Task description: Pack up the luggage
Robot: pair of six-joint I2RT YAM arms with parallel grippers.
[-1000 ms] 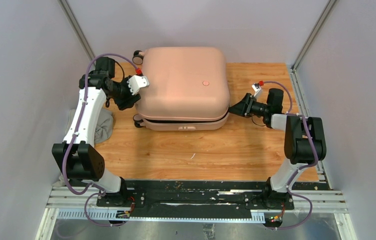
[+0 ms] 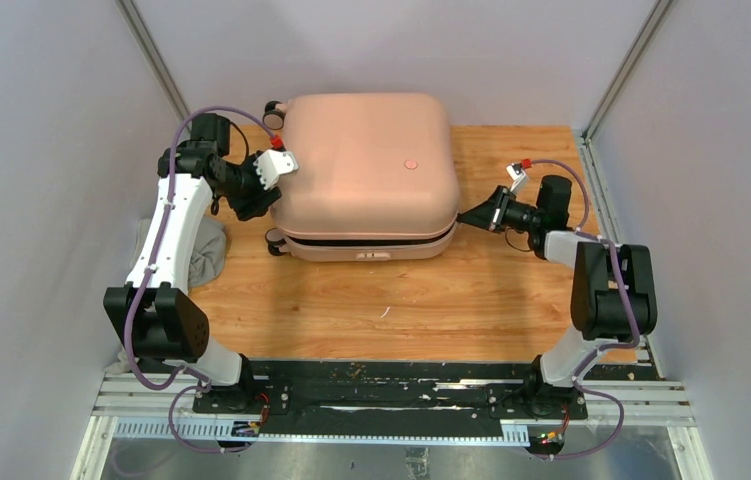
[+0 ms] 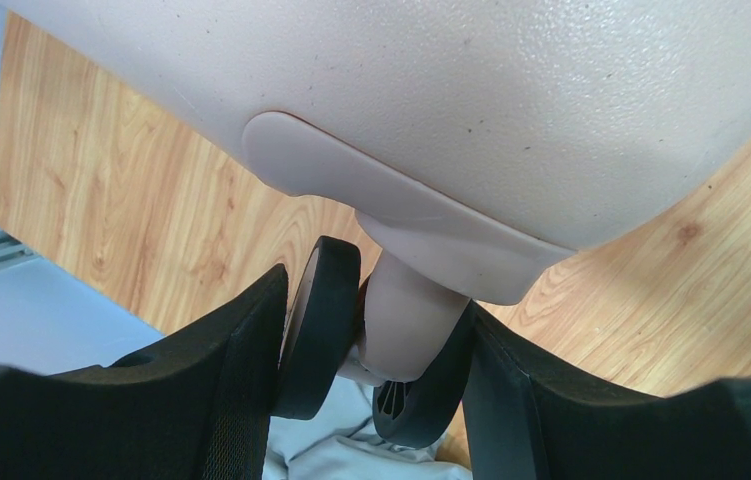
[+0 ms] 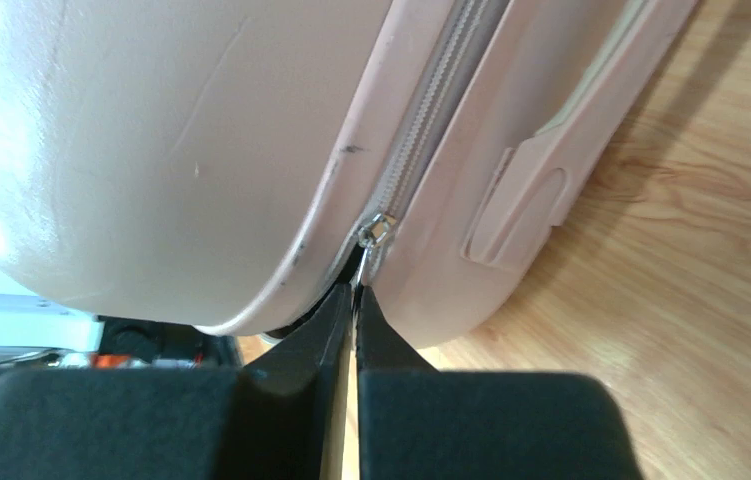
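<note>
The closed pink suitcase [image 2: 366, 165] lies on the wooden table, with a dark gap along its front seam. My left gripper is at its left end, its fingers either side of a pink wheel mount [image 3: 411, 315], part open. At the right end, my right gripper is shut at the zipper pull [image 4: 376, 230], the thin metal tab between its fingertips. The zipper runs away from it along the seam in the right wrist view.
A grey cloth [image 2: 206, 250] lies at the left edge beside the left arm. The front of the table [image 2: 401, 310] is clear. Walls stand at the back and both sides.
The top view shows very little change: the right arm has shifted slightly, with its gripper still at the suitcase's right end. The left arm and suitcase look nearly unchanged.
</note>
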